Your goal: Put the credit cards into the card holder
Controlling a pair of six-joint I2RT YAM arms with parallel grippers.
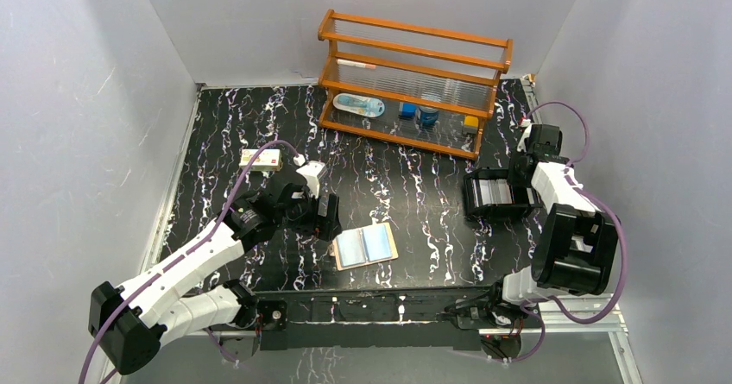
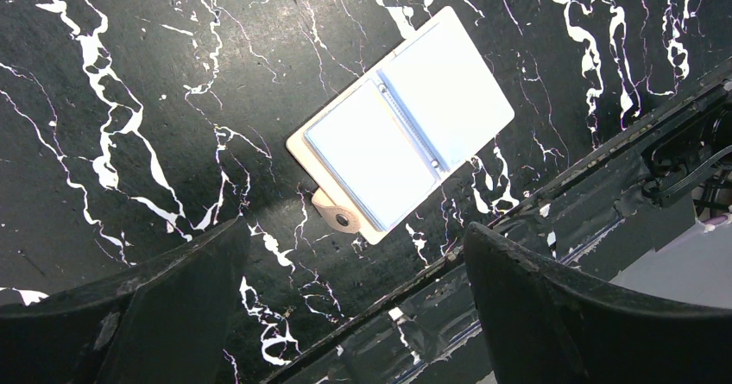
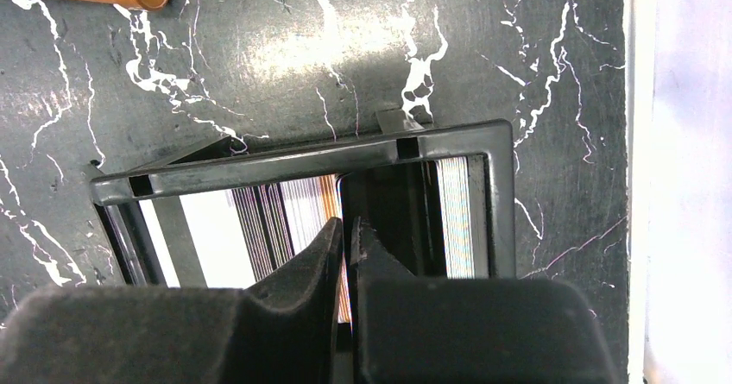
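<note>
The card holder (image 1: 364, 246) lies unfolded near the front edge, with clear bluish pockets on a tan backing and a snap tab (image 2: 339, 215). Above and left of it, my left gripper (image 1: 329, 217) is open with nothing between its fingers. On the right, the black basket (image 3: 298, 161) has several cards standing on edge in it, including a black card (image 3: 384, 207). My right gripper reaches down into the basket. Its fingertips are close together at the black card's left edge, a narrow gap with a thin pale line between them. Whether they grip the card cannot be told.
A wooden rack (image 1: 410, 138) stands at the back with several small items on it. A small box (image 1: 261, 160) sits behind the left arm. Bare marble-patterned table lies between holder and basket. The right wall is close beside the right arm.
</note>
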